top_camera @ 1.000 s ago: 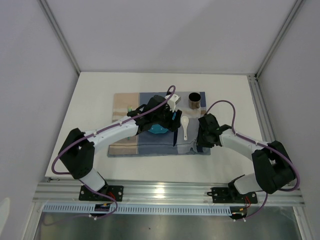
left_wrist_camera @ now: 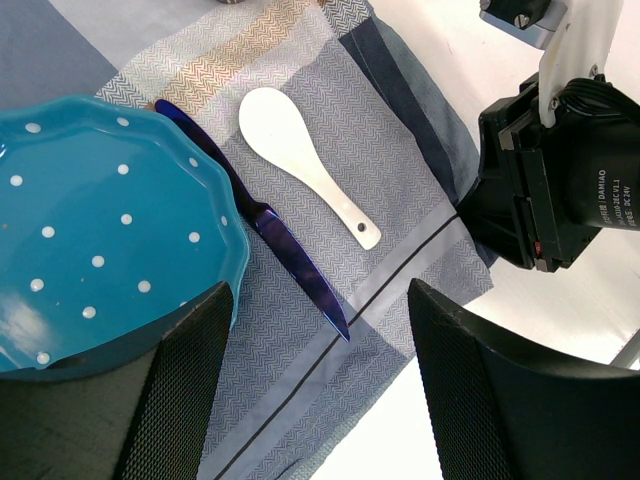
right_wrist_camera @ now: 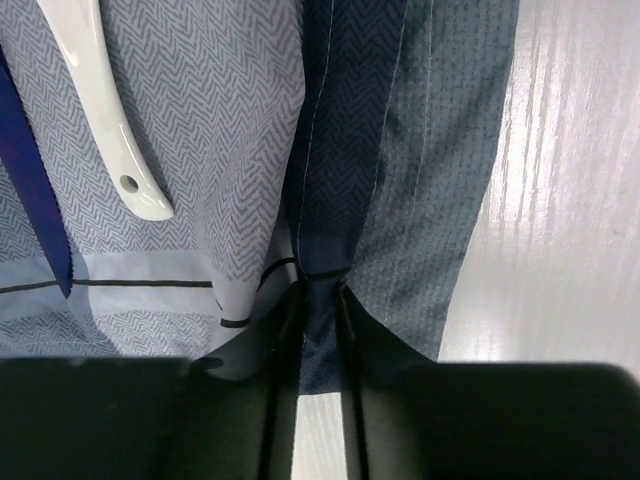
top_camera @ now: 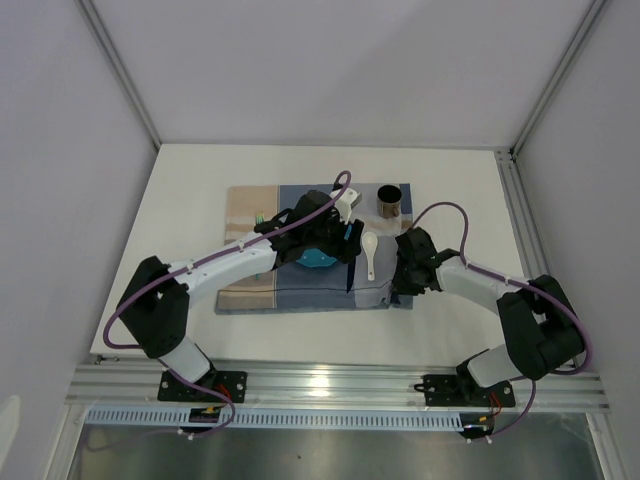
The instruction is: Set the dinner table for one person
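A striped placemat lies on the white table, with a blue dotted plate, a dark blue knife and a white spoon on it. My left gripper hangs open over the plate and knife, nothing between its fingers. My right gripper is at the mat's lower right, its fingertips close together on the dark cloth edge, which is creased there; whether they grip it is hard to tell. In the top view the left arm hides much of the plate.
A metal cup stands at the mat's upper right. The white table is clear around the mat. The two arms are close together near the right half of the mat.
The right gripper has shifted slightly left, and the mat's lower right corner has drawn in with it. The left arm looks unchanged.
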